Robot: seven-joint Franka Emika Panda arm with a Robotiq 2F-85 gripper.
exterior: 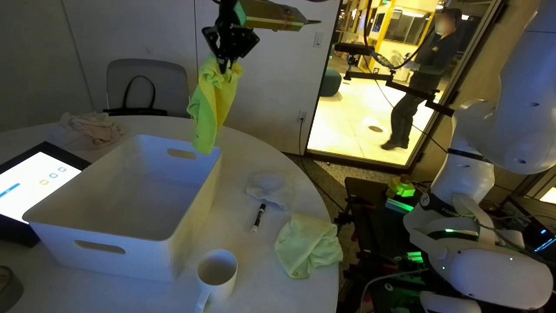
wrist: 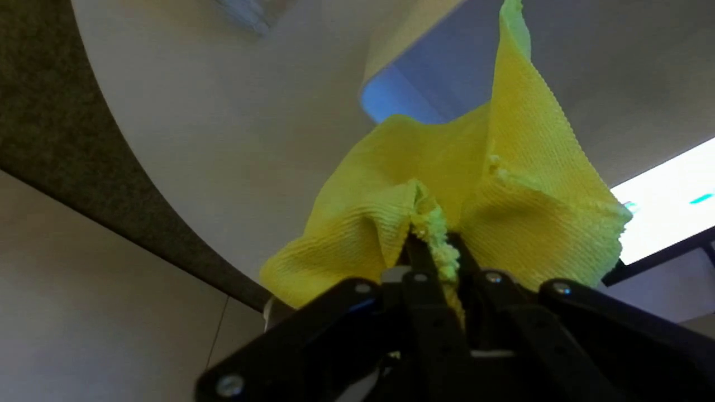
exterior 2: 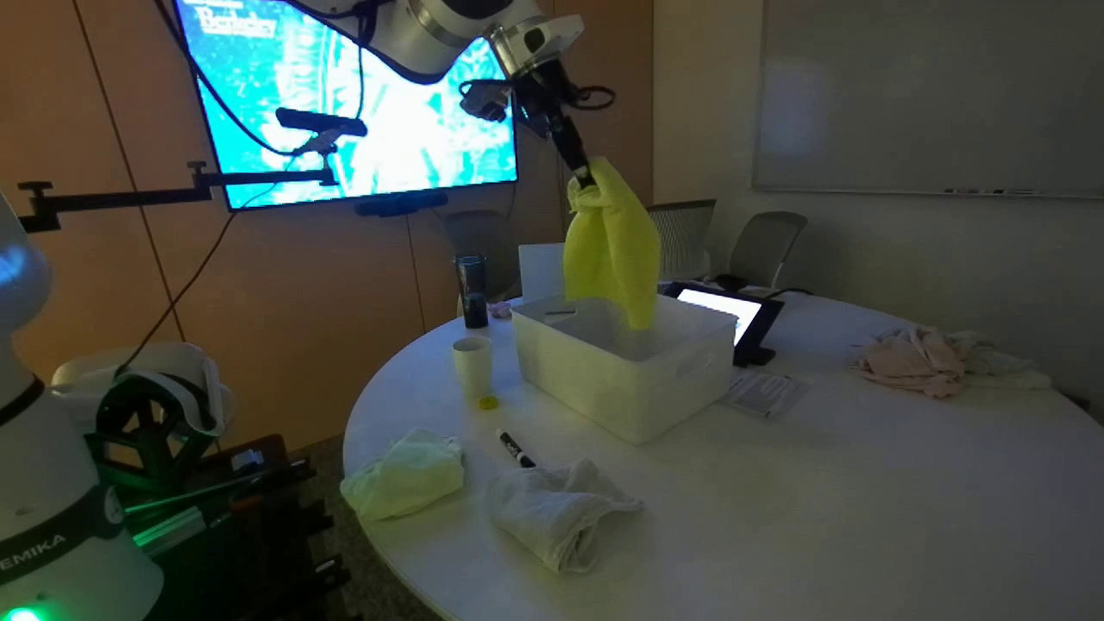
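Note:
A yellow-green cloth (exterior: 212, 101) hangs from my gripper (exterior: 225, 68), which is shut on its upper part. In exterior view 1 the cloth's lower tip overlaps the far right corner of the white bin (exterior: 200, 201). Exterior view 2 has the same yellow cloth (exterior 2: 612, 243) high over the bin (exterior 2: 580, 378), its bottom end in front of or within the bin's opening. From the wrist, bunched fabric (wrist: 536, 201) shows pinched between the dark fingers, with a bin corner beyond it. As far as I can see, the bin's inside is empty.
On the table's right lie a pale green cloth (exterior: 307, 245), a whitish cloth (exterior: 269, 188) and a marker (exterior: 258, 218). A white mug (exterior: 217, 274) stands near the bin. A lit tablet (exterior: 39, 182) and a pinkish cloth (exterior: 94, 129) occupy the left side.

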